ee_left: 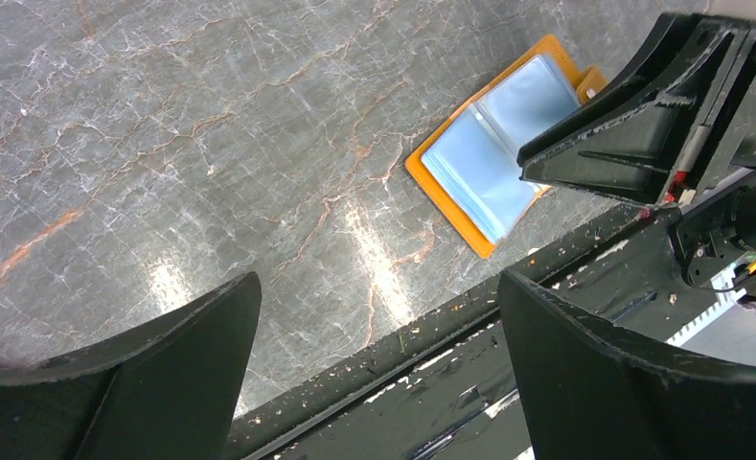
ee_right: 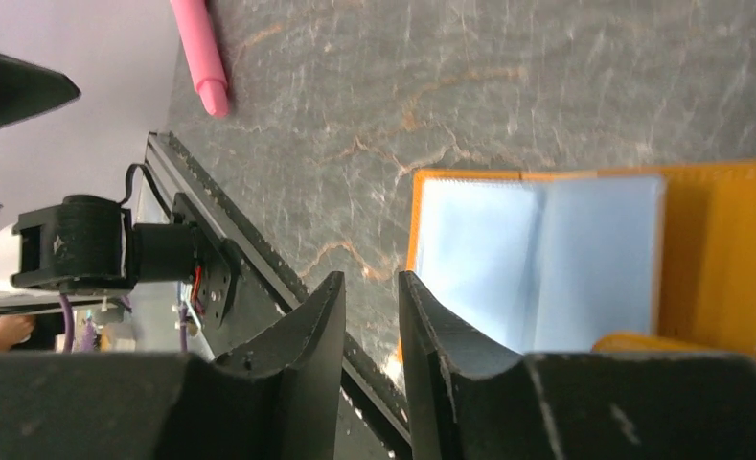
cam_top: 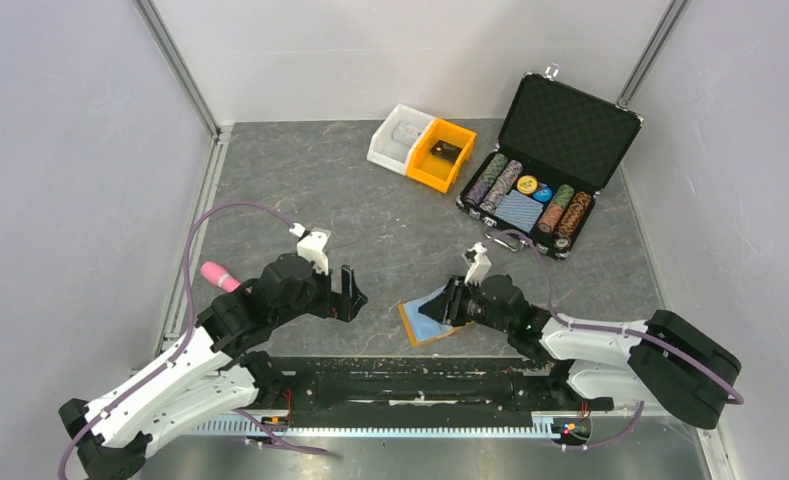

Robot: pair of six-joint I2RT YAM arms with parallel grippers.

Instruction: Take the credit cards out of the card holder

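Note:
The orange card holder (ee_left: 465, 227) lies open on the grey table, with pale blue-white sleeves (ee_left: 489, 158) inside. In the right wrist view the same holder (ee_right: 714, 254) spreads beyond the fingers, partly hidden by them. My right gripper is over the holder's edge, its fingertips a narrow gap apart and nothing seen between them. From above, the right gripper (cam_top: 440, 311) covers part of the sleeves. To the left of the holder, my left gripper (cam_top: 352, 292) stands wide open and empty, clear of it. I cannot tell whether cards are in the sleeves.
A white bin (cam_top: 388, 150) and a yellow bin (cam_top: 432, 172) holding a dark item stand at the back. An open black case (cam_top: 570, 130) of poker chips is at back right. A pink object (cam_top: 218, 275) lies at the left. The table's middle is free.

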